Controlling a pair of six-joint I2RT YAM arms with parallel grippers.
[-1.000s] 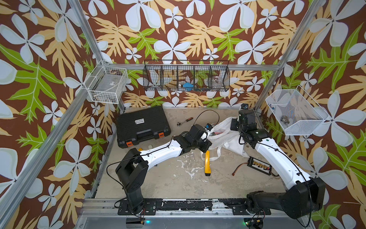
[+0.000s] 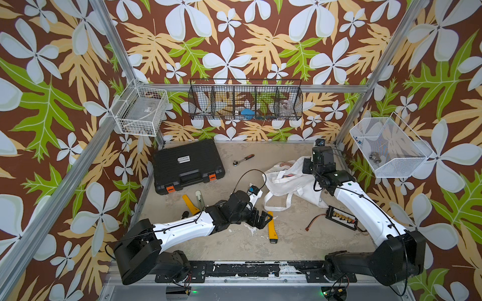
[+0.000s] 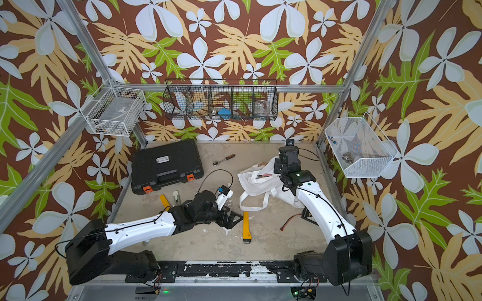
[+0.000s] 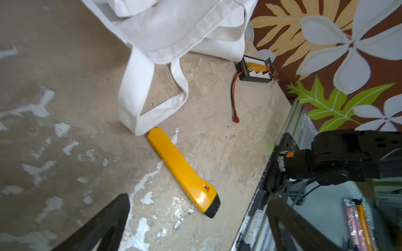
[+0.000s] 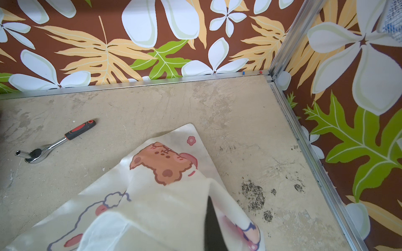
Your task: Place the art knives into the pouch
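Observation:
A yellow art knife (image 2: pixel 272 228) (image 3: pixel 246 228) (image 4: pixel 180 167) with a black end lies on the table just below a strap of the white cloth pouch (image 2: pixel 286 180) (image 4: pixel 167 25) (image 5: pixel 159 200). My left gripper (image 2: pixel 258 218) stands open to the left of the knife, its fingers either side of it in the wrist view, nothing held between them. My right gripper (image 2: pixel 308 165) is at the pouch's upper right part; in its wrist view a fold of printed cloth hides most of it, so what lies between its fingers is hidden.
A black case (image 2: pixel 185 155) sits back left, with a ratchet (image 5: pixel 50 150) right of it. A terminal board (image 2: pixel 341 216) with a red cable lies right. Wire baskets (image 2: pixel 140 110) hang on the walls. The front middle of the table is mostly clear.
My left gripper has moved toward the front and left, away from the pouch. The knife has shifted toward the front of the table. The right arm has barely moved.

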